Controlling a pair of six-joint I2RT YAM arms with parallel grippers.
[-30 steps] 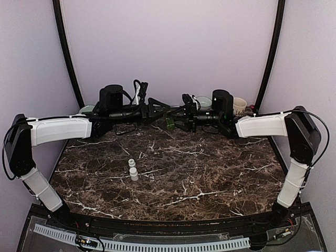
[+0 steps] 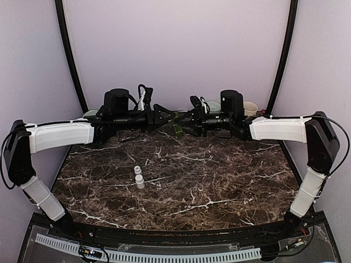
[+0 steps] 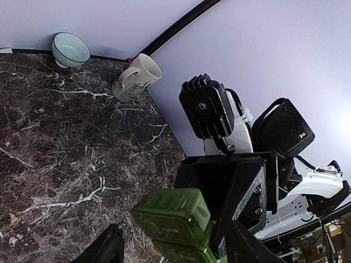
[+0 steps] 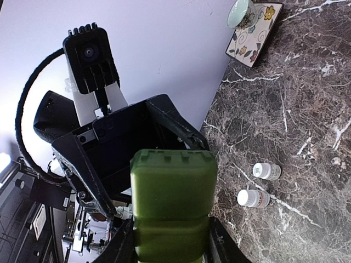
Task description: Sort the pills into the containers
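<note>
A green, ridged container (image 2: 178, 130) hangs above the table between the two arms. My right gripper is shut on it, one finger on each side. Facing it from the left, my left gripper is open, its dark fingers (image 3: 112, 244) spread wider than the container's near end. Whether these fingers touch the green container (image 3: 170, 216) cannot be told. Two white-capped pill bottles, a rear one (image 2: 137, 170) and a front one (image 2: 140, 182), stand close together on the left-middle of the table. No loose pills show.
Along the back right are a pale bowl (image 3: 71, 50) and a white mug (image 3: 141, 74). A floral tray (image 4: 255, 35) with a light green bowl (image 4: 239, 14) lies at the back left. The front and right of the marble table (image 2: 236, 186) are otherwise bare.
The right arm has shifted slightly to the right, and the green container with it. The left arm looks nearly still. Both white bottles have stayed in place.
</note>
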